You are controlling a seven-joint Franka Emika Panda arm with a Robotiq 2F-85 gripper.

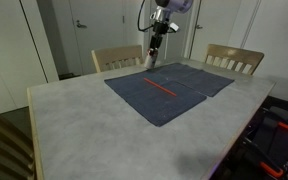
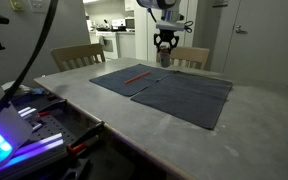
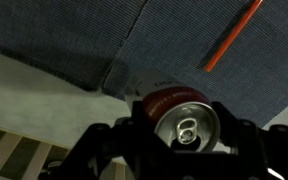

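Observation:
A drink can (image 3: 187,122) with a silver top, pull tab and red band fills the lower middle of the wrist view. My gripper is shut on it, its dark fingers on either side. In exterior view 1 the can (image 1: 150,61) is small and pale, under my gripper (image 1: 153,49) at the table's far side. Exterior view 2 shows the can (image 2: 164,58) beyond the cloth. Whether its base touches the surface I cannot tell. An orange-red stick (image 1: 160,88) lies across the dark cloth (image 1: 167,108), apart from the can.
Dark cloth also spreads to the right (image 1: 212,79), with a seam or fold between the parts. Chairs stand behind the table, one at back left (image 1: 117,58) and one at back right (image 1: 232,58). The pale tabletop (image 1: 79,125) is bare at left and front.

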